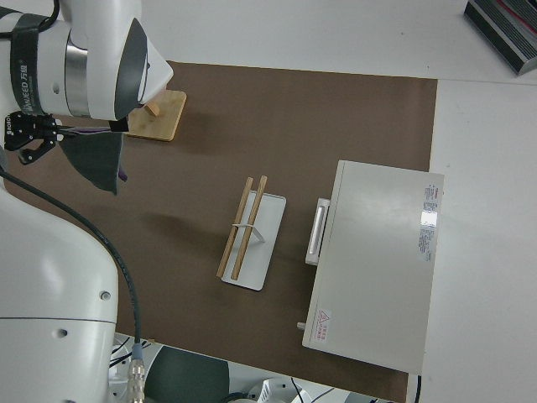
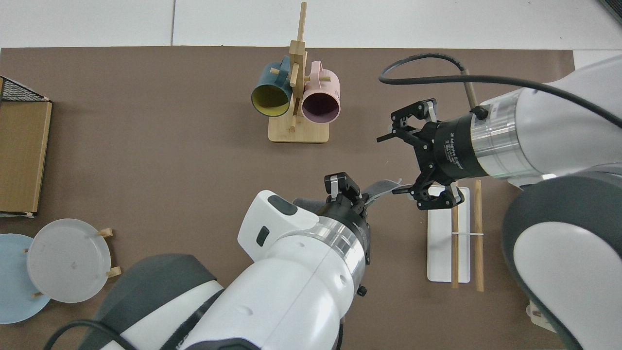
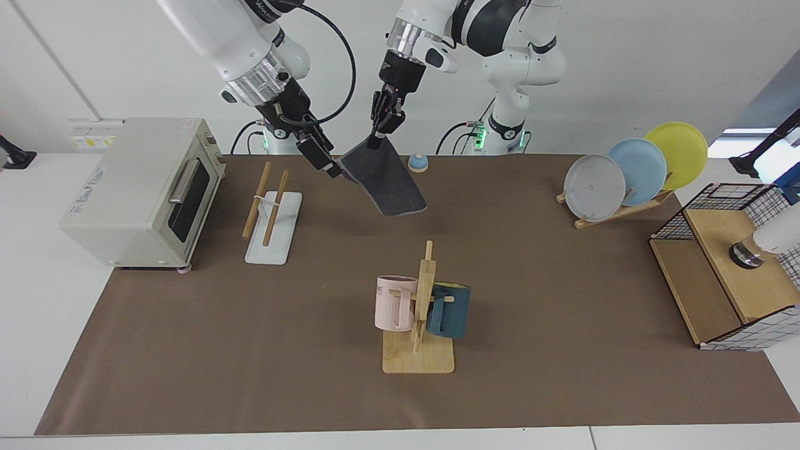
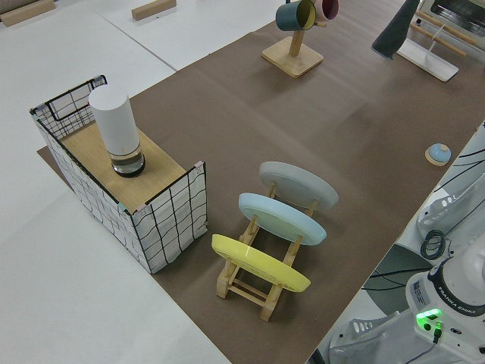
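A dark grey cloth (image 3: 386,182) hangs from one gripper (image 3: 379,135), shown near the middle of the left camera's view and at the bottom centre of the top view, shut on it. The other gripper (image 2: 408,163), entering from the right in the top view, has its fingers spread, close above and beside the cloth. In the left camera's view it sits just at the cloth's upper corner; whether it touches the cloth is unclear. The front view shows the cloth (image 1: 92,159) hanging below an arm, its far end partly hidden.
A mug stand with pink (image 2: 320,99) and teal (image 2: 271,93) mugs, a white rack with two wooden bars (image 3: 274,240), a toaster oven (image 3: 135,195), plates in a wooden rack (image 3: 600,187), a wire-sided shelf (image 3: 705,300) and a small blue object (image 3: 418,164) surround the clear mat.
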